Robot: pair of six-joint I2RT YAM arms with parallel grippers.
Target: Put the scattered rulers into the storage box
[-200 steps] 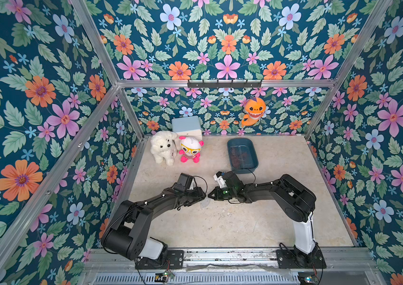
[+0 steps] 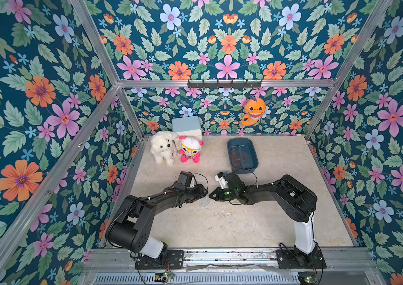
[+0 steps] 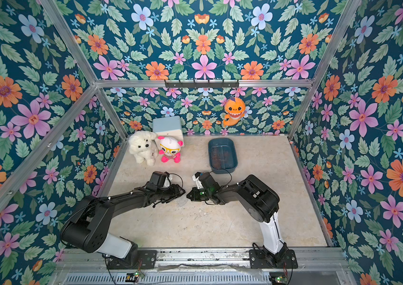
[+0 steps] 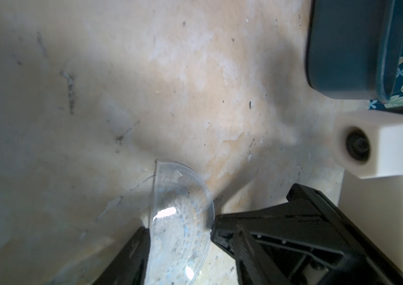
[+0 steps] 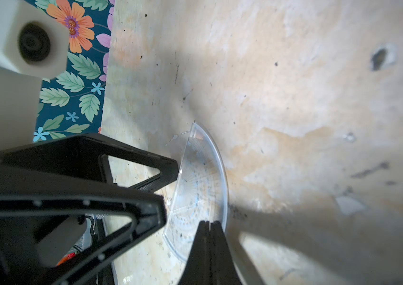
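Note:
A clear protractor (image 4: 180, 199) (image 5: 196, 190) lies flat on the table (image 2: 277, 223) between my grippers. My left gripper (image 2: 203, 194) is part open, its fingertips at either side of the protractor in the left wrist view. My right gripper (image 2: 213, 194) is shut, its tips at the protractor's edge in its wrist view, with nothing seen between them. The dark blue storage box (image 2: 242, 156) (image 3: 222, 156) stands behind the right gripper; what is inside is hard to make out.
A white plush dog (image 2: 163, 147) and a pink-white doll (image 2: 190, 149) sit at the back left, before a grey-white box (image 2: 186, 124). An orange shark toy (image 2: 253, 111) is on the back wall. The table's front and right parts are clear.
My left arm has shifted very slightly right toward the protractor. The right arm has barely moved.

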